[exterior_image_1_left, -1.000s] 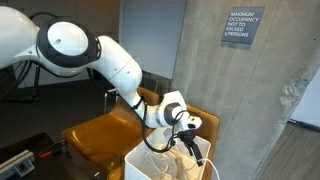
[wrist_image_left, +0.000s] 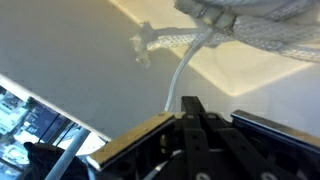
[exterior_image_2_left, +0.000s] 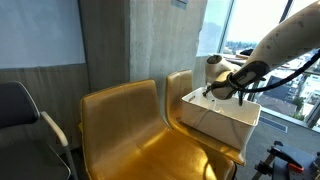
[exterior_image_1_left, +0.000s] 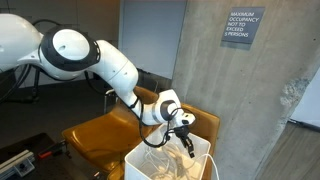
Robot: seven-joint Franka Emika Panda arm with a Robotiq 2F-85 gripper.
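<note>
My gripper [exterior_image_1_left: 190, 150] points down into the open white box [exterior_image_1_left: 135, 168], its fingers inside the rim. In the wrist view the dark fingers [wrist_image_left: 192, 130] of the gripper stand close together at the bottom, shut, with nothing visible held between them. Beyond them, a white rope-like bundle [wrist_image_left: 265, 30] lies at the top right against the pale box interior. A thin white cord [wrist_image_left: 178, 75] hangs from it down toward the fingertips; whether it touches them I cannot tell. Exterior view 2 has the gripper [exterior_image_2_left: 211, 94] just over the box [exterior_image_2_left: 215, 122].
Tan leather chairs [exterior_image_2_left: 120, 120] stand beside the box. A concrete wall [exterior_image_1_left: 245, 90] rises behind it, so space on that side is limited. Another white cord [exterior_image_1_left: 211, 158] loops over the box's right side.
The gripper has risen slightly and shifted a little to the left within the box opening. The box looks unmoved.
</note>
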